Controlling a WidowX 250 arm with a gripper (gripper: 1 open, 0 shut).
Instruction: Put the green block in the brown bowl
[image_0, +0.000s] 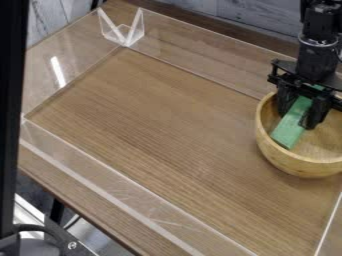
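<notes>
The green block (290, 126) is inside the brown bowl (278, 158) at the right of the view, tilted with its lower end toward the bowl's near left wall. My black gripper (299, 108) reaches down into the bowl from above. Its fingers stand on both sides of the block's upper part and hide some of it. Whether they press on the block or stand slightly apart from it cannot be made out.
The wooden tabletop (154, 125) is bare to the left of the bowl. A clear angular piece (122, 27) stands at the far left corner. Clear strips border the table, and dark equipment (34, 240) sits at the lower left.
</notes>
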